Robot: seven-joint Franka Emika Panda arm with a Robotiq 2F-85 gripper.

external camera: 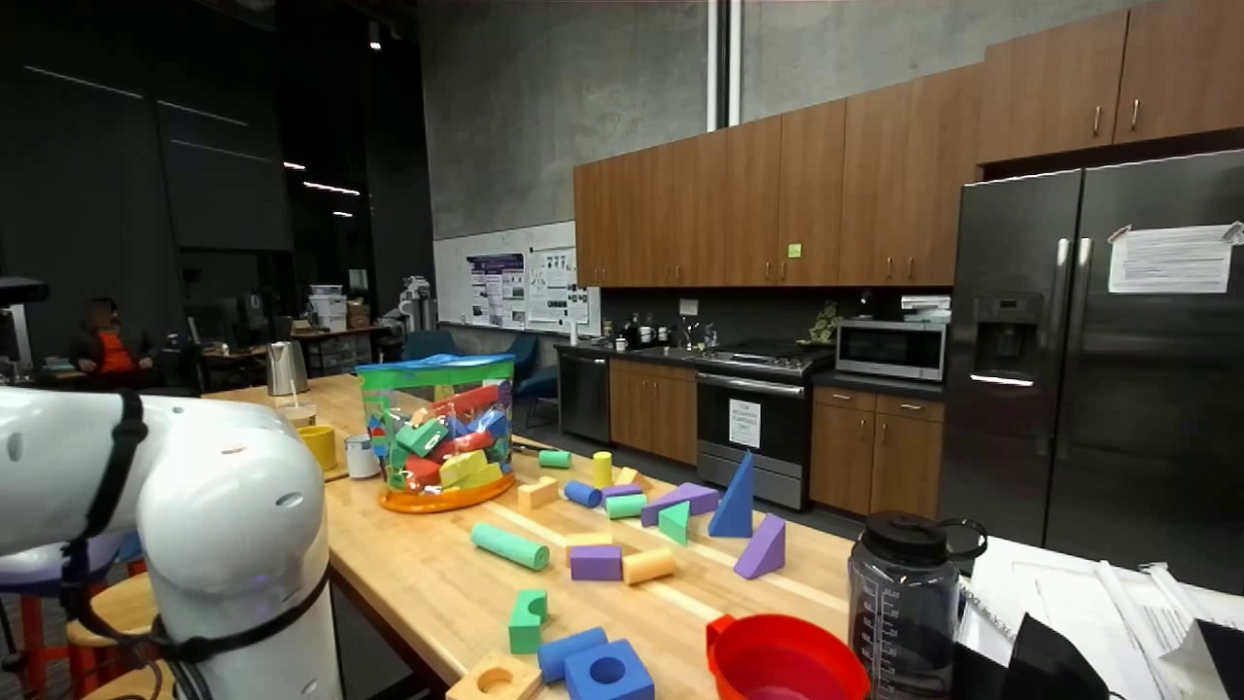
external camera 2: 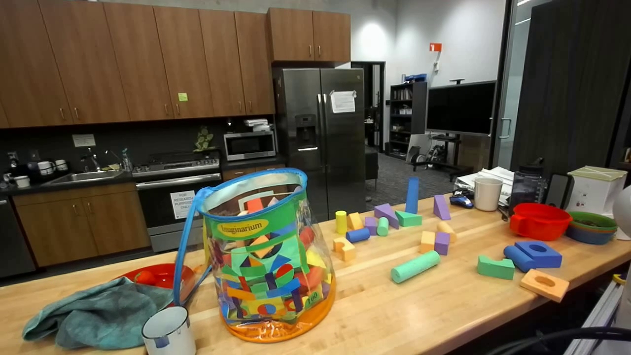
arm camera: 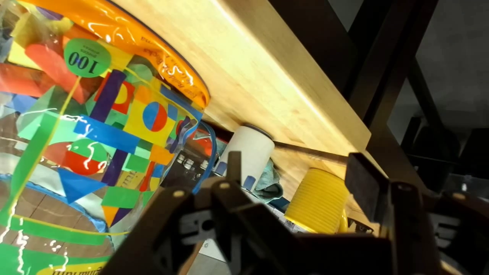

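Note:
My gripper is open in the wrist view, its dark fingers wide apart with nothing held between them. Beyond the gap stand a yellow ribbed mug [arm camera: 317, 201] and a white mug [arm camera: 250, 153] with blue patches. A clear block bag [external camera 2: 269, 266] with an orange base and green band stands upright on the wooden table [external camera 2: 378, 307], full of coloured blocks. Loose blocks lie to one side of it, among them a long green cylinder [external camera 2: 415, 266], a blue tall wedge [external camera: 732, 500] and a purple block [external camera: 596, 564]. Neither exterior view shows the gripper.
A red pot [external camera: 787, 659] and a dark water bottle [external camera: 901, 607] stand at one end of the table. Toward the other end lie a teal cloth [external camera 2: 97, 313] and a red plate [external camera 2: 188, 278]. Bare wood separates the bag from the nearer blocks.

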